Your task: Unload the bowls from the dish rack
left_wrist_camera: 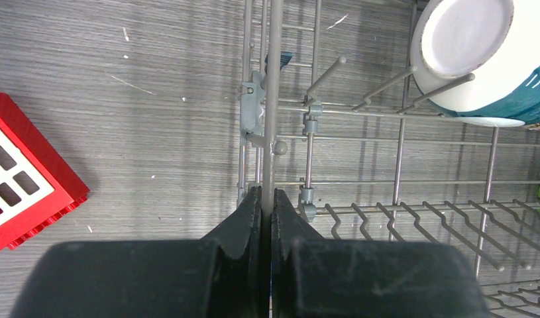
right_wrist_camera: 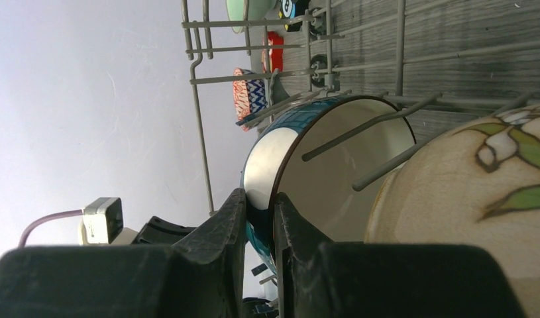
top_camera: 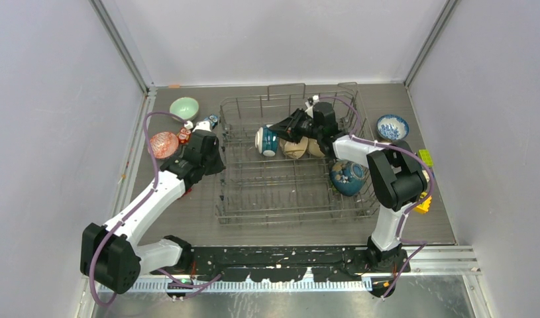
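Observation:
The wire dish rack [top_camera: 264, 179] stands in the middle of the table. My left gripper is shut on a wire of its left side. A teal and white bowl [top_camera: 261, 140] stands on edge in the rack, and my right gripper is shut on its rim. Right beside it is a beige bowl with painted leaves [right_wrist_camera: 466, 179]; another beige bowl [top_camera: 316, 148] is partly hidden by the right arm. A blue bowl [top_camera: 347, 179] sits at the rack's right side.
Left of the rack lie a green bowl [top_camera: 184, 108], a red patterned bowl [top_camera: 163, 145] and a red toy block [left_wrist_camera: 38, 175]. To the right are a blue-and-white bowl [top_camera: 392, 128] and yellow blocks [top_camera: 422, 203]. The rack's front half is largely empty.

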